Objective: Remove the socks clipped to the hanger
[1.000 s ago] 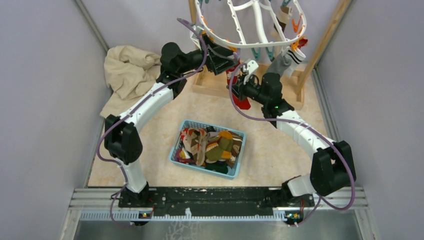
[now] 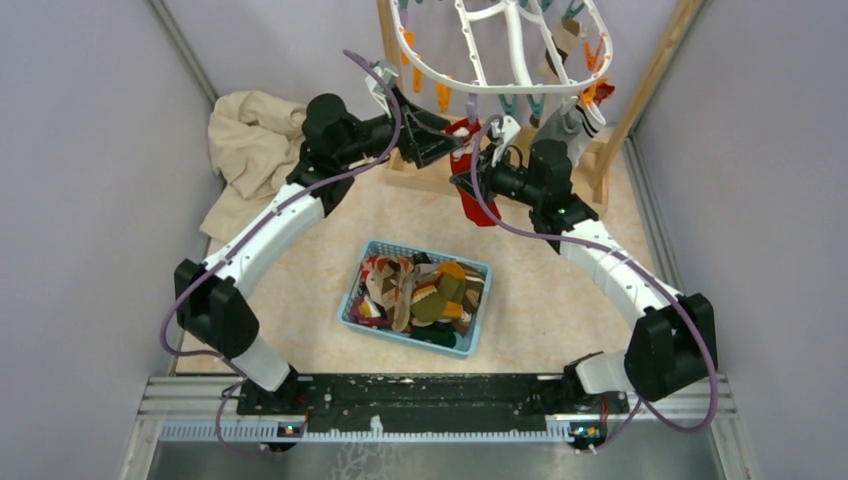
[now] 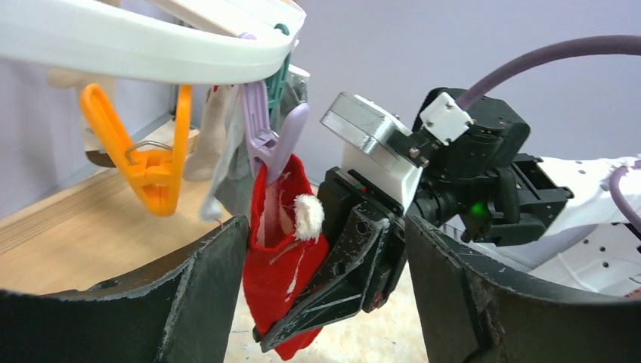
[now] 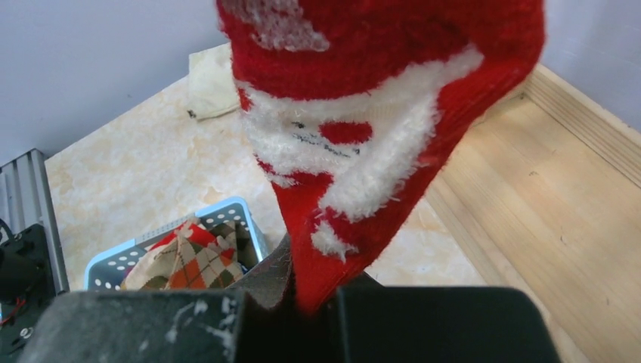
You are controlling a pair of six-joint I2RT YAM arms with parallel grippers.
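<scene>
A red sock with white fluffy patches hangs under the white hanger, its top edge in a purple clip. My right gripper is shut on the sock, the red cloth pinched between its fingertips. The sock fills the upper middle of the right wrist view. My left gripper stands open just below the clip, its fingers wide apart. The sock's top and the right gripper show in the gap beyond; the left fingers are not on the clip.
A light blue basket full of socks stands on the floor. Grey socks hang at the hanger's right, and orange clips hang near the purple one. Beige cloth lies at the left.
My left gripper has drawn back to the left and slightly down from the purple clip. The hanger has stayed still. My right gripper has shifted slightly toward the front and up, still on the sock.
</scene>
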